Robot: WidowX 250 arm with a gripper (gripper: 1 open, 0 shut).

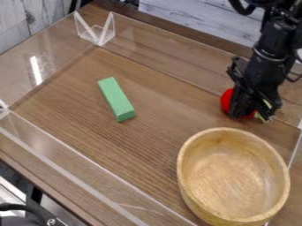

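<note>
My dark gripper point(248, 106) is low over the right side of the wooden table, at a red round object point(231, 101), which it partly covers. Whether the fingers hold any of it is hidden. A yellowish bit shows just right of the fingertips. A tan oval bowl point(232, 208) sits below them at the front right. A green block point(116, 99) lies on the left half of the table.
A clear angular container point(97, 28) stands at the back left. The wooden table point(141, 168) is bare around the green block and in the middle. Its raised edges run along the back and left.
</note>
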